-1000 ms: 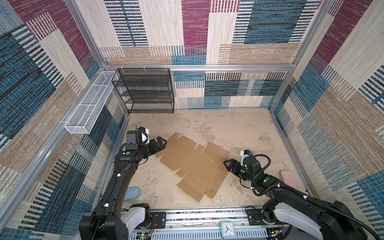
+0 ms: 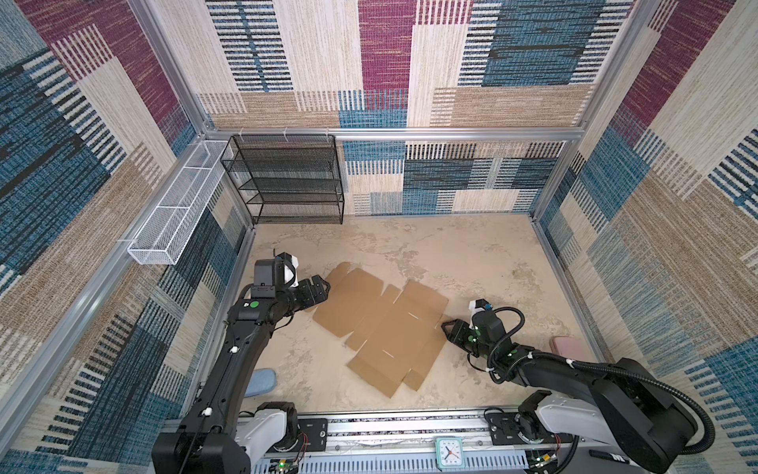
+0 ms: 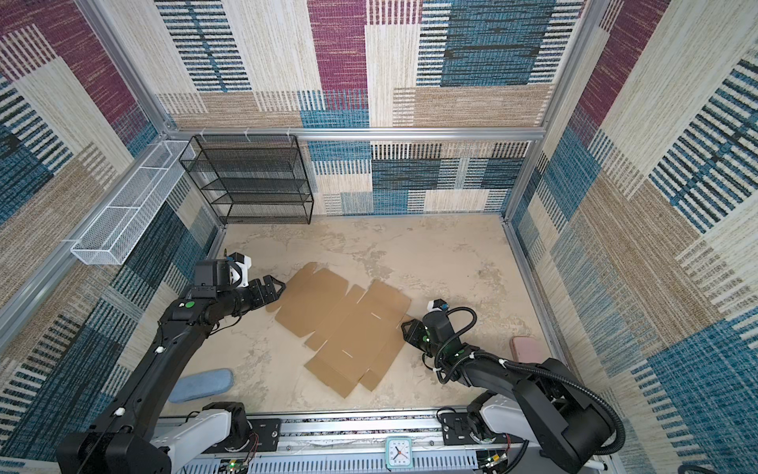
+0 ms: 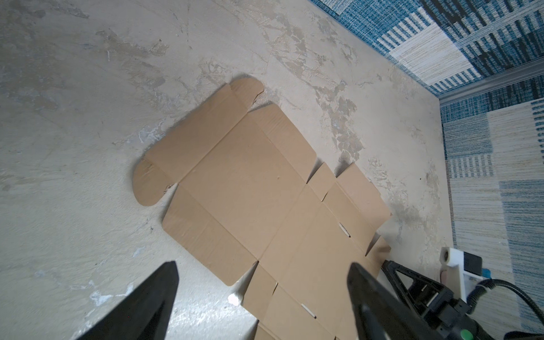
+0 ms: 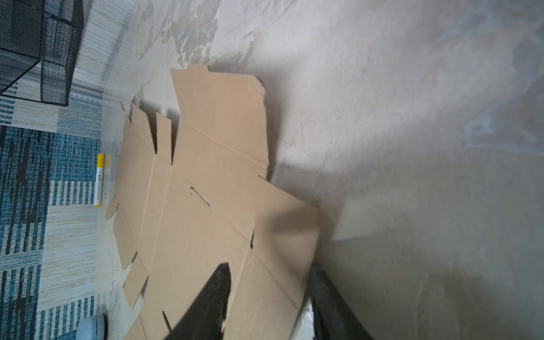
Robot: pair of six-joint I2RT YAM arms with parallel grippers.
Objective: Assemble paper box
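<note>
A flat brown cardboard box blank [image 2: 379, 328] lies unfolded on the table, with slots and cut flaps along its sides. My left gripper is open and empty above the blank's far-left end, whose rounded-ear panel [image 4: 198, 136] shows in the left wrist view. At the blank's right side, my right gripper has its fingers parted, with a visible gap. One right finger [image 5: 317, 283] stands close against the outer edge of a small corner flap [image 5: 286, 221]; the other appears over the cardboard. Whether the flap is gripped cannot be told.
A black wire rack [image 2: 288, 181] stands at the back left and a white wire basket [image 2: 177, 209] hangs on the left wall. A blue pad [image 2: 260, 381] lies front left, a pink one [image 2: 570, 351] at the right. The table's back right is clear.
My right gripper came left along with it. The left arm has shifted only slightly.
</note>
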